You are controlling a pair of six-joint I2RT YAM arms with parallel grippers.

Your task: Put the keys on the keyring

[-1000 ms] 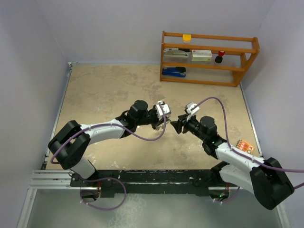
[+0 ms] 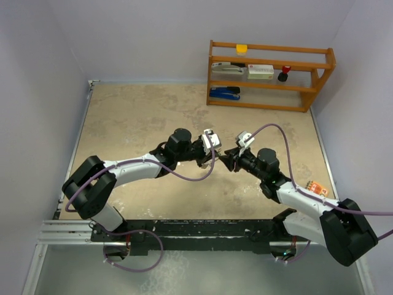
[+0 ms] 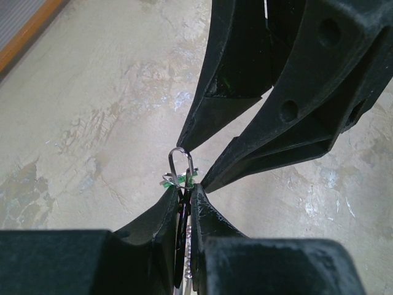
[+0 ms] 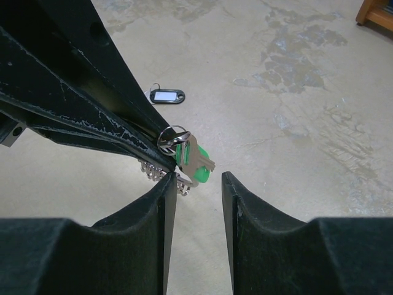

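Note:
In the left wrist view a thin metal keyring (image 3: 172,162) sticks up from my left gripper, which is shut on it. A silver key (image 4: 195,158) with green (image 4: 203,174) behind it hangs at the ring (image 4: 167,146) in the right wrist view. My right gripper is part open, its two fingertips standing just short of the key on either side, with nothing clamped between them. From above, the left gripper (image 2: 216,156) and right gripper (image 2: 226,161) nearly meet mid-table, and the ring is too small to make out.
Below the left fingers a beaded metal chain (image 4: 153,171) shows. A black key tag with a white label (image 4: 167,96) appears farther off. A wooden rack (image 2: 270,86) stands at the back right, and an orange patterned item (image 2: 317,188) lies at the right edge. Much of the table is bare.
My right gripper has shifted slightly left, closer to the left gripper. The left arm looks almost still.

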